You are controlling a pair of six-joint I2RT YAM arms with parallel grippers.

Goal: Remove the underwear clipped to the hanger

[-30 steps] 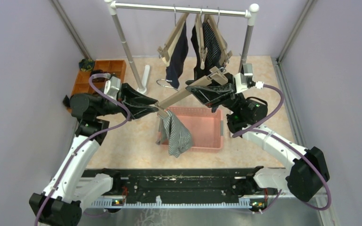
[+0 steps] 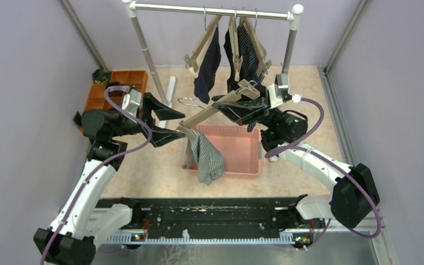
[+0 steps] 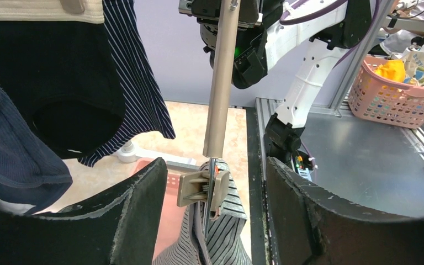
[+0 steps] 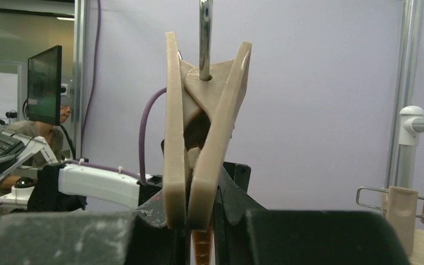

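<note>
A wooden hanger [image 2: 210,112] slants across the middle of the top view, my right gripper [image 2: 224,105] shut on its right end. In the right wrist view a beige clip [image 4: 205,165] rises right at the fingers of that gripper. Grey striped underwear [image 2: 207,157] hangs from the hanger's left end, over the pink basket [image 2: 243,175]. The left wrist view shows the underwear [image 3: 229,232] at the left clip [image 3: 194,187]. My left gripper stands open, its fingers apart on either side of that clip. No cloth hangs at the right end.
Hangers with dark garments [image 2: 206,72] hang from the white rack rail [image 2: 212,9] at the back. An orange organizer [image 2: 130,78] sits at the back left. The table in front of the left arm is bare.
My left gripper has gone from shut at the hanger's left end to open. The right gripper and hanger have shifted slightly left. The underwear still hangs from the left end.
</note>
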